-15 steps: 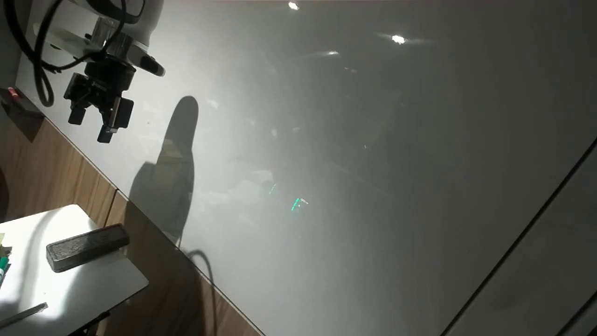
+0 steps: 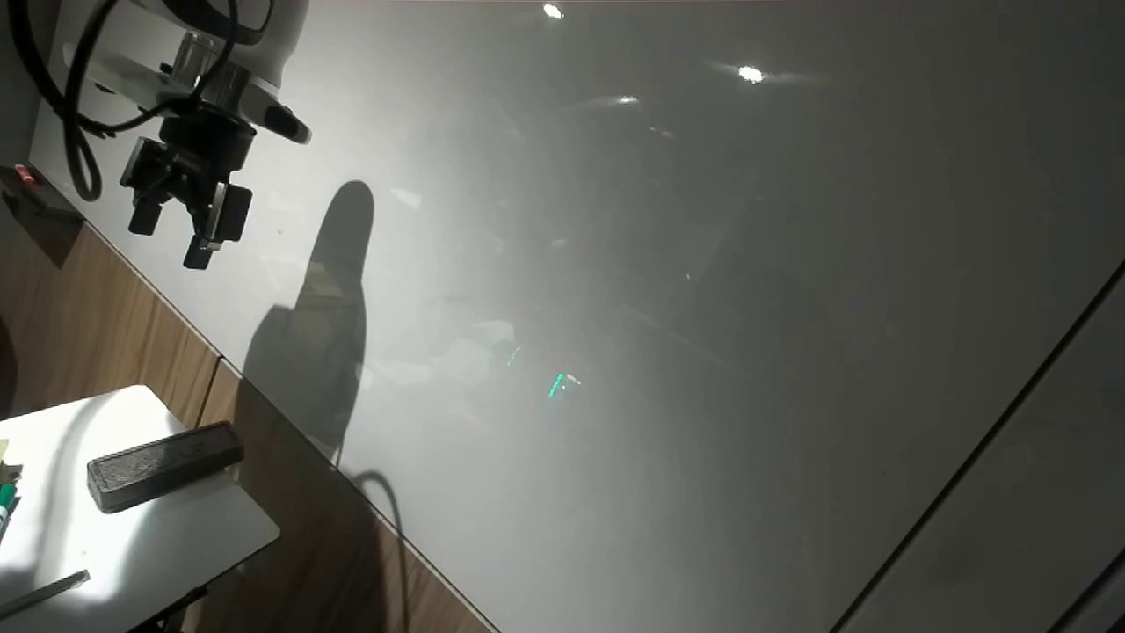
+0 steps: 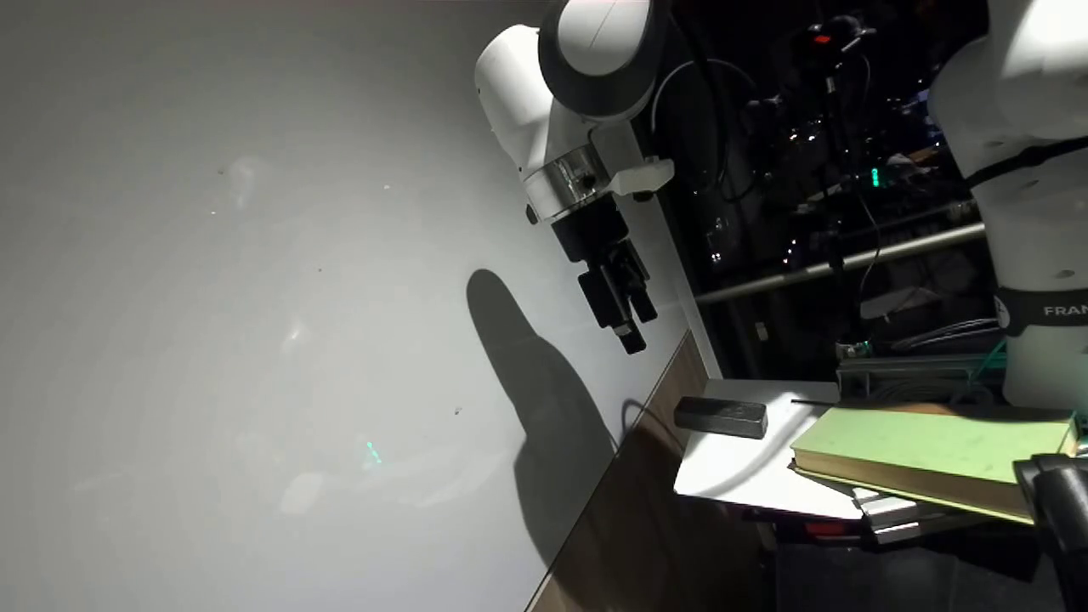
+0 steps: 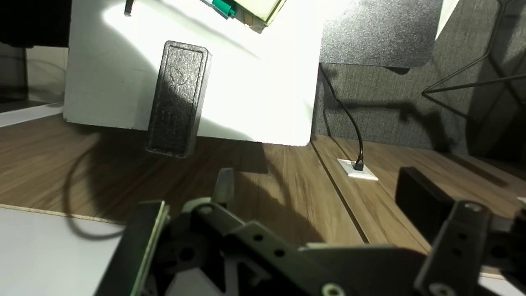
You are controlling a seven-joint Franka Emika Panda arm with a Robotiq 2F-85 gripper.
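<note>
High in front of the whiteboard wall, my gripper (image 2: 170, 238) stands open, its two fingertips apart with nothing between them. The wrist view confirms a wide gap, with a dark finger (image 4: 421, 207) on the right side. A black, brick-shaped eraser (image 4: 178, 98) lies on a small white table (image 4: 276, 108), one end reaching past the table's edge. It is well below the gripper and apart from it. On the glossy whiteboard (image 3: 255, 357) there are short green reflections, near the middle of exterior view 1.
A green-covered book (image 3: 938, 444) lies on the table, with a green-capped marker (image 4: 224, 7) beside it. Wood panelling (image 4: 281, 192) runs below the whiteboard, with a plugged-in outlet (image 4: 357, 169). The base of my own white arm (image 3: 1040, 204) stands at the right of exterior view 2.
</note>
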